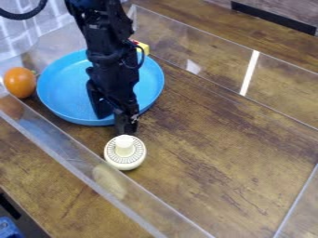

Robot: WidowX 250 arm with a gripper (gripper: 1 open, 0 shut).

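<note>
My black gripper point(114, 113) reaches down from the top over a blue bowl point(62, 88), its fingertips low at the bowl's front right, just above a white round ribbed object with a knob point(125, 160) on the wooden table. The fingers are dark and overlap the arm, so what lies between them is hard to see.
An orange round object point(20, 82) is left of the bowl. A small yellow item point(141, 48) is behind it, partly hidden. Clear walls edge the wooden table point(224, 139), whose right side is free.
</note>
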